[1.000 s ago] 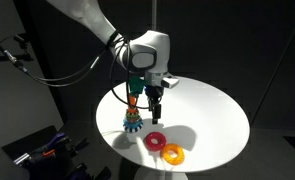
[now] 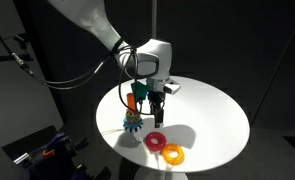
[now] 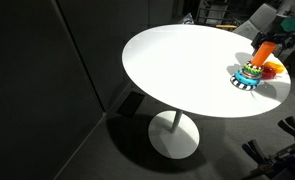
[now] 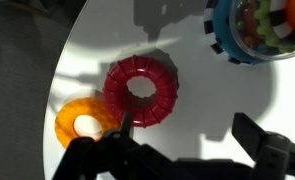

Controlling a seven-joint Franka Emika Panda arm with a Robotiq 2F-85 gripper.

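Note:
A red ring [image 4: 140, 90] lies flat on the white table, an orange ring [image 4: 85, 122] close beside it. A stacking toy [image 2: 133, 122] with coloured rings and an upright orange part [image 3: 262, 54] stands on the table to their left in exterior view 1. Only part of the toy shows at the upper right of the wrist view. My gripper is open, its fingers wide apart with nothing held between them. It hangs above the table near the toy and the red ring; the near finger [image 4: 113, 154] overlaps the edges of both rings from this angle.
The round white table [image 3: 177, 60] is bare over most of its surface, with wide free room in exterior view 2. Its rim passes close to the orange ring. A black cable [image 2: 87, 72] loops beside the arm.
Over the last second the arm has shifted slightly, its white wrist sitting a little lower in exterior view 1. The rings and toy appear to stay in place.

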